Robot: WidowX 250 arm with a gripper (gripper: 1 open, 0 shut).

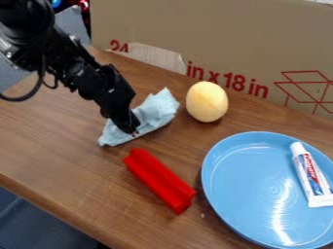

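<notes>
My black gripper (128, 126) reaches down from the upper left onto a crumpled pale blue cloth (156, 111), its fingertips at the cloth's middle. Whether the fingers are open or closed on the cloth is hidden. Just below lies a red block (160, 179), apart from the cloth.
A yellow potato-like object (207, 101) sits right of the cloth. A blue plate (247, 199) holding a toothpaste tube (311, 175) fills the lower right. A cardboard box (221, 39) stands along the back. Bare wood lies at the left, ending at the table's edge.
</notes>
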